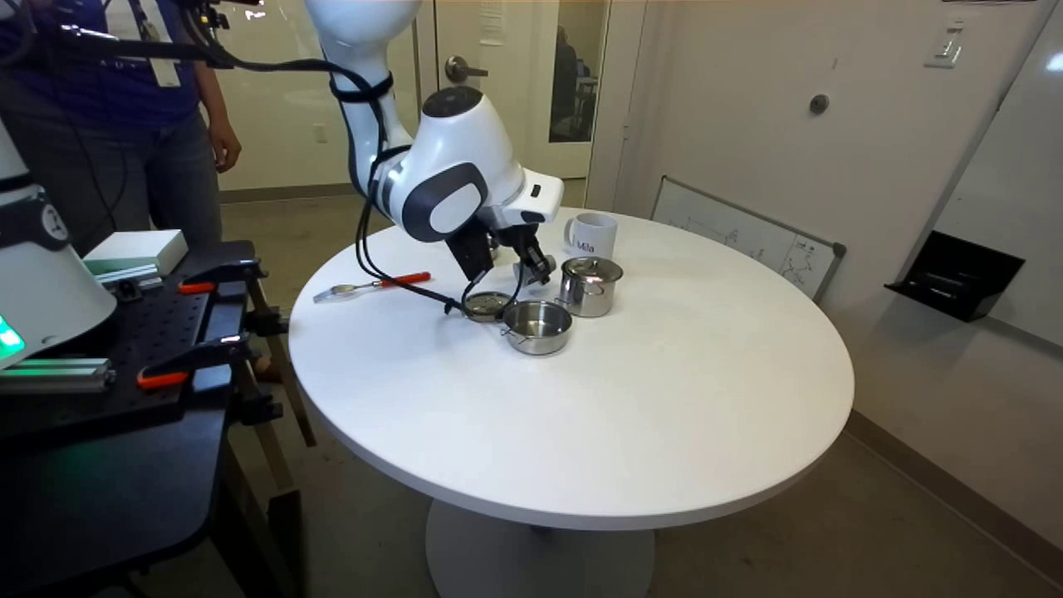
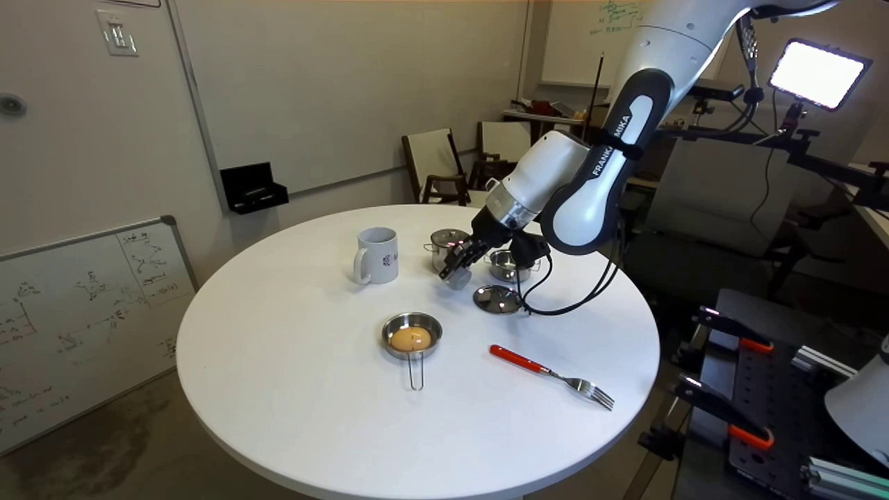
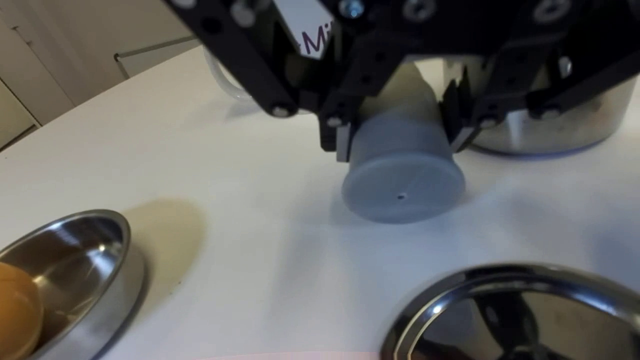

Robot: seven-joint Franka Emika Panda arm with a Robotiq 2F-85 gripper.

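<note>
In the wrist view, a small grey cup-like piece [image 3: 403, 189] is clasped between the two fingers of my gripper, its round end facing the camera. From the second exterior side the same piece shows just over the tabletop, close to the lidded steel pot [image 2: 450, 247]; whether it touches the table I cannot tell. A loose steel lid [image 2: 497, 300] lies flat nearby. The small pan [image 2: 403, 355] with an orange-brown egg-like thing [image 2: 410, 338] stands apart, at the lower left of the wrist view.
A white mug [image 2: 380, 255] is beyond the lidded pot. An open steel pot [image 1: 538, 329] sits against the lid's side of that pot. The red-handled fork [image 2: 521, 359] lies off by itself. Much of the white table [image 1: 688, 399] is bare.
</note>
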